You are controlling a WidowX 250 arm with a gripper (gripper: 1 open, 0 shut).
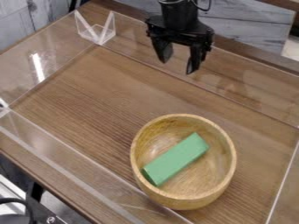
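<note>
The black gripper (181,48) hangs at the top centre over the back of the wooden table, its two fingers apart and nothing visible between them. In the lower middle a round tan bowl (215,188) holds a green rectangular block (176,159), lying diagonally inside it.
A clear plastic holder (96,28) stands at the back left. A grey marbled backboard (251,26) runs along the far edge. The table (82,105) is otherwise bare across its middle and right. A dark object with a cable sits at the lower left corner.
</note>
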